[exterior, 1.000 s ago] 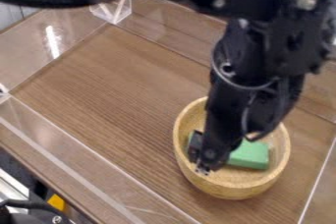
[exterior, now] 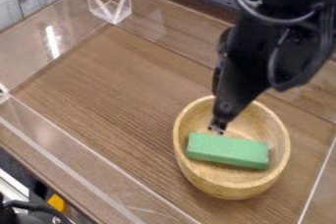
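A green rectangular block (exterior: 230, 150) lies in a shallow round light wooden bowl (exterior: 231, 182) at the lower right of the camera view. The large black gripper (exterior: 226, 108) hangs above the back of the bowl, higher than the block. Its lower parts overlap the bowl's far rim in the view. Whether its fingers are open or shut is unclear from this angle.
The wooden table (exterior: 105, 110) is mostly clear to the left and behind. A clear plastic piece (exterior: 109, 10) stands at the back left. Transparent edging runs along the table's left side, with dark cables and a yellow item at the lower left.
The gripper has risen up and away from the bowl. The green block, partly hidden earlier, now shows fully, still lying in the bowl.
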